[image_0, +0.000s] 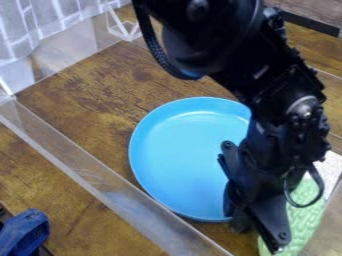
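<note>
A round blue plate (179, 156) sits on the wooden surface in the middle of the view. My black gripper (251, 200) is low over the plate's right side, its fingers by the lower right rim; whether they are shut on the rim cannot be told. A light green, white-edged item (306, 212), perhaps a cloth or mat, lies at the right, partly hidden under the arm.
Clear plastic walls (94, 178) border the wooden surface (87, 95). A white curtain-like sheet (47, 30) is at the top left. A dark blue object (19, 233) lies outside the wall at the lower left. Free wood shows left of the plate.
</note>
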